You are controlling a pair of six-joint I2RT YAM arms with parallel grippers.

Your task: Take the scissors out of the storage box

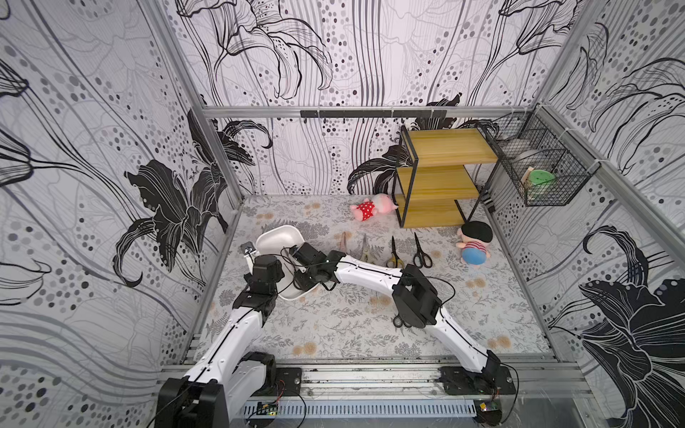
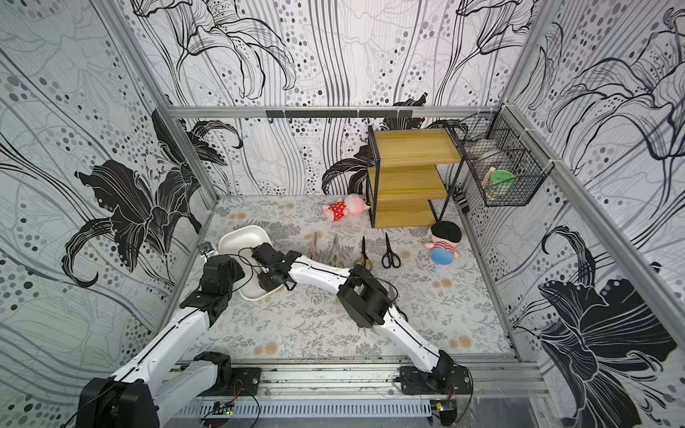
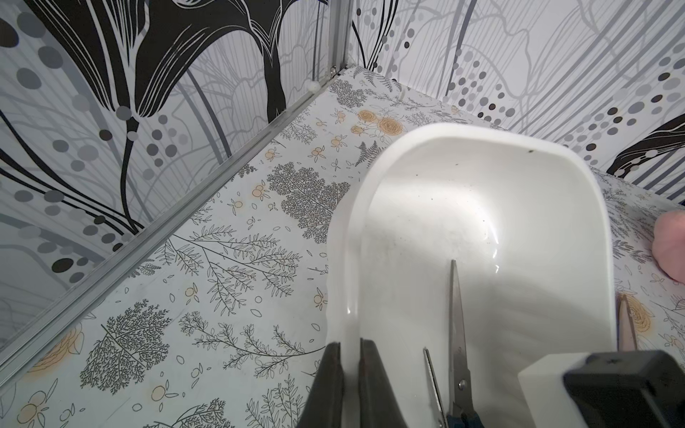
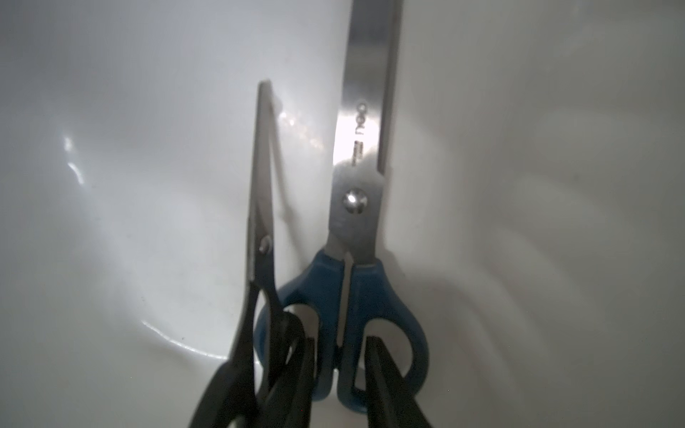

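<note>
The white storage box (image 3: 542, 192) stands at the left of the table. My left gripper is shut on its rim at the left side. Inside lie blue-handled scissors (image 4: 356, 178) and dark-handled scissors (image 4: 260, 171), side by side. My right gripper is down in the box over the scissors' handles, part open, its fingertips at the blue loops; whether they touch cannot be told.
Several scissors (image 1: 421, 253) lie on the table right of the box. A pink plush (image 1: 367, 209), a wooden shelf (image 1: 442, 185) and a doll (image 1: 473, 249) stand behind and right. A wire basket (image 1: 542, 164) hangs on the right wall.
</note>
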